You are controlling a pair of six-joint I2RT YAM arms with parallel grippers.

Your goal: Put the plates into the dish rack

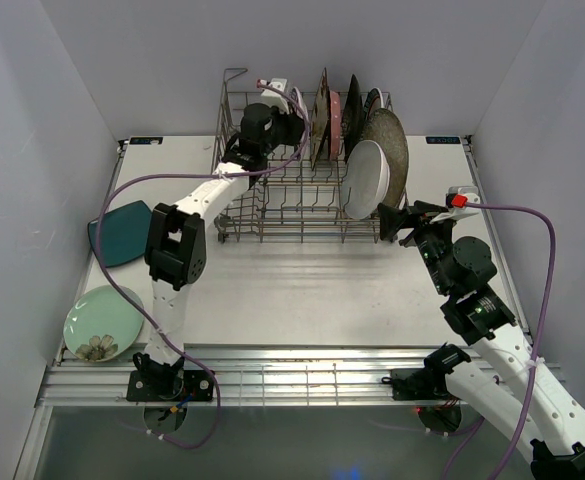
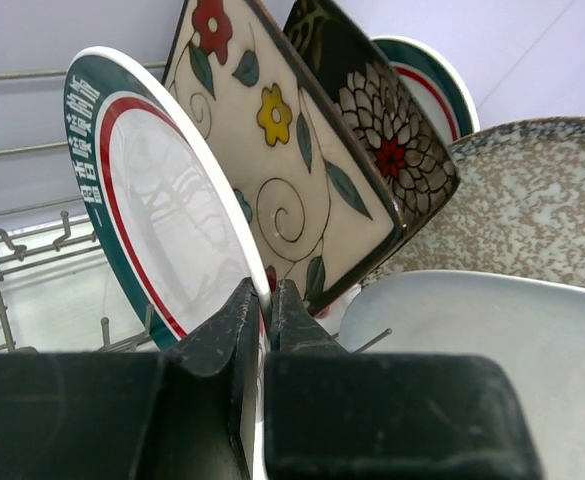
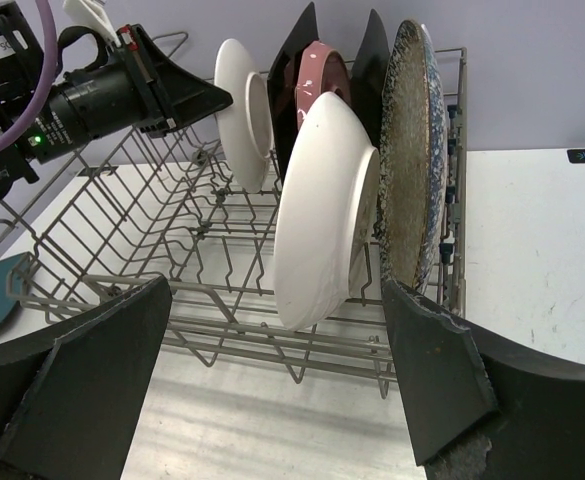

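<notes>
My left gripper is shut on the rim of a white plate with a green and red border (image 2: pixel 147 200), held upright over the back middle of the dish rack (image 3: pixel 217 290). Square patterned plates (image 2: pixel 307 180), a pink dish (image 1: pixel 334 120), speckled plates (image 3: pixel 407 150) and white bowl-shaped dishes (image 1: pixel 360 180) stand in the rack to its right. A teal square plate (image 1: pixel 122 235) and a light green plate (image 1: pixel 103 322) lie on the left of the table. My right gripper (image 1: pixel 390 224) is open and empty at the rack's front right corner.
The table (image 1: pixel 312 290) in front of the rack is clear. The rack's left section has free slots. Grey walls enclose the back and sides, and purple cables hang along both arms.
</notes>
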